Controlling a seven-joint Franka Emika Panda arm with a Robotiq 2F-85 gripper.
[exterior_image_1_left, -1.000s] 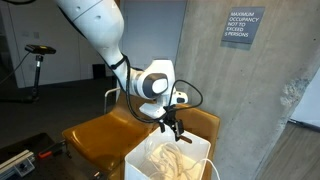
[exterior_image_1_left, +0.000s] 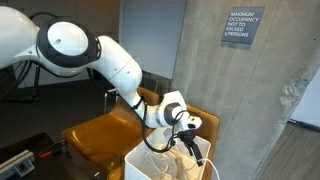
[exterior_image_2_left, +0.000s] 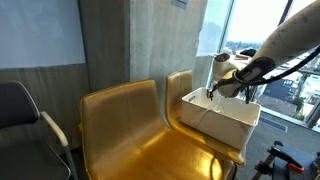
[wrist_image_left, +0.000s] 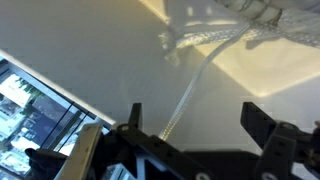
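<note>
A large white box (exterior_image_1_left: 136, 160) holds a loose pale bundle of rope or netting (exterior_image_1_left: 163, 163) on its floor. My gripper (exterior_image_1_left: 193, 150) reaches down inside the box, over its right part. From the side, the gripper (exterior_image_2_left: 211, 92) appears low at the box's far end. In the wrist view the gripper stands open, its black fingers (wrist_image_left: 264, 122) wide apart. A thin white cord (wrist_image_left: 188, 95) runs through the view between them, apparently below. The knotted white bundle (wrist_image_left: 245, 22) lies at the top of that view, clear of the fingers.
Tan chairs (exterior_image_2_left: 125, 125) stand in a row beside the box (exterior_image_2_left: 235, 128). A concrete wall (exterior_image_1_left: 245, 90) rises behind, with a sign (exterior_image_1_left: 243, 24) on it. A thin cord also curves over the box's right side.
My arm has stretched out to the right and downward. The gripper has gone from above the box's back edge to down inside its right part.
</note>
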